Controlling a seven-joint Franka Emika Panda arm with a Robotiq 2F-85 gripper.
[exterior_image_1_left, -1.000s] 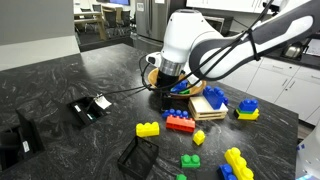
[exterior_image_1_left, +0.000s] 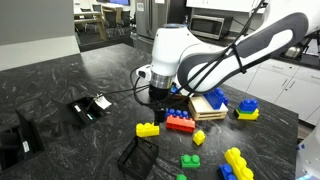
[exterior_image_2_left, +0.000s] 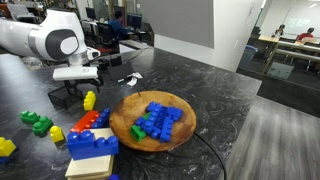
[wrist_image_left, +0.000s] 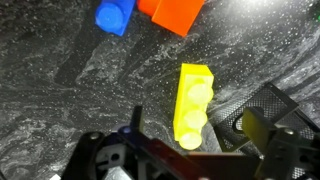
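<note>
A yellow brick (wrist_image_left: 192, 105) lies on the dark counter, in the wrist view just beyond my open gripper. One finger (wrist_image_left: 137, 120) shows to its left and the other to its right, with nothing held. In exterior view 1 the same yellow brick (exterior_image_1_left: 147, 129) sits beneath and a little left of the gripper (exterior_image_1_left: 160, 112). Exterior view 2 shows the yellow brick (exterior_image_2_left: 89, 101) near the arm. A black mesh basket (exterior_image_1_left: 138, 158) stands close to the brick, partly visible as the mesh basket (wrist_image_left: 270, 100) in the wrist view.
Red brick (exterior_image_1_left: 180, 124) and blue brick (wrist_image_left: 114, 15) lie near the yellow one. A wooden bowl (exterior_image_2_left: 180, 103) holds several blue and green bricks. Green brick (exterior_image_1_left: 190, 161) and other loose bricks crowd the right. The counter's left middle is mostly clear.
Between about a second ago and now, the arm has moved left and lower in exterior view 1, bringing the gripper over near the yellow brick. The bricks and basket have stayed put.
</note>
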